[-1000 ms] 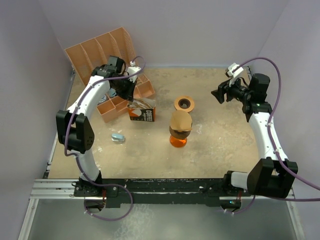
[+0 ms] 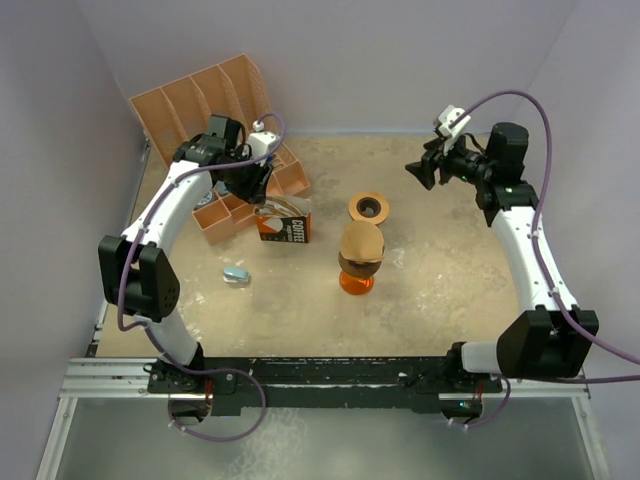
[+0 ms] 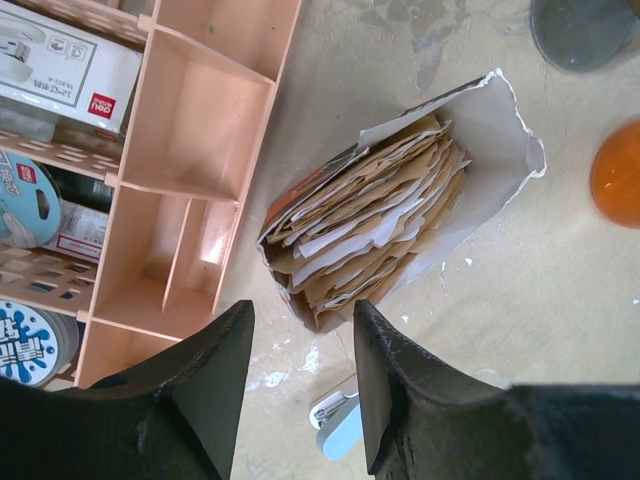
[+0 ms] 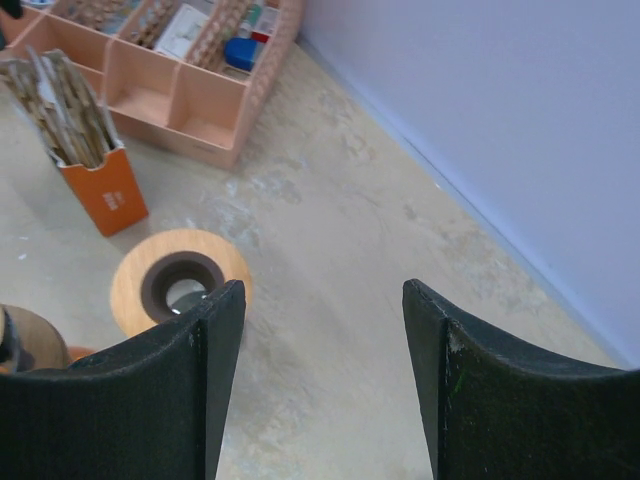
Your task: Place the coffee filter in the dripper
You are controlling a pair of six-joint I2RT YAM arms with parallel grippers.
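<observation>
An orange-and-black coffee filter box [image 2: 284,229] stands upright with its top open. Brown and white paper filters [image 3: 375,220] are packed inside it in the left wrist view. My left gripper is open at the box's near end, nothing between its fingers. A tan-topped vessel [image 2: 361,245], dark below, looks like the dripper; whether the tan part is a filter I cannot tell. At its near side is an orange round piece [image 2: 356,283]. Over bare table to the right, my right gripper stands open and empty.
A wooden ring [image 2: 369,208] with a dark hole lies behind the tan-topped vessel. The compartment organizer [image 2: 222,215] borders the box on the left. A light-blue clip-like object [image 2: 236,275] lies in front. The table's right third is clear.
My right gripper has shifted left and toward the back. The box and vessel have not moved.
</observation>
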